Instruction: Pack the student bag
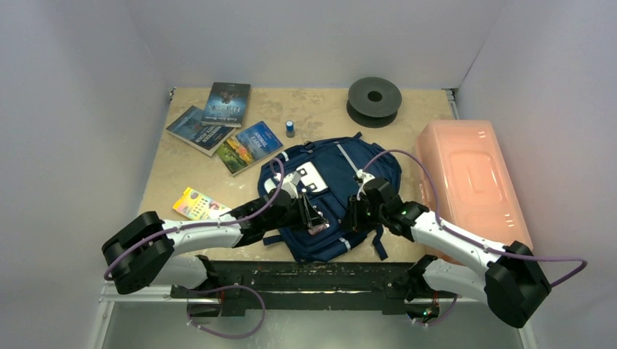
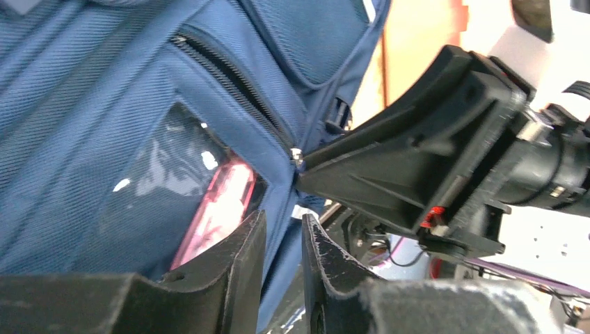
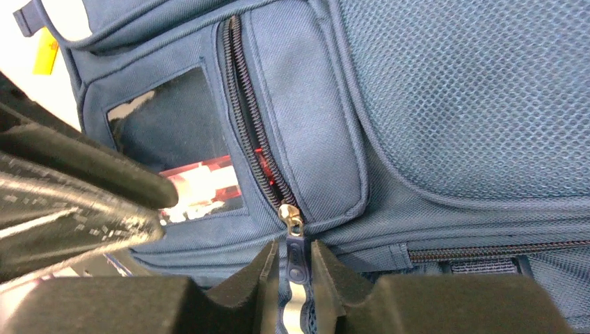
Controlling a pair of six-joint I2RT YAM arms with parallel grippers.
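Note:
The dark blue student bag lies flat in mid-table. On its front pocket, the zipper shows parted teeth, its slider at the end near my right gripper. The zipper pull stands between the fingers of my right gripper, which is part open with a slight gap beside the pull. A red-and-white item shows through the pocket's clear window. My left gripper straddles the bag's seam beside that window, shut on the fabric with its fingers held somewhat apart. The fingertips' exact contact is hard to see.
Several books and a yellow booklet lie left of the bag. Behind it are a small blue bottle and a black spool. An orange bin fills the right edge. Both grippers are close together.

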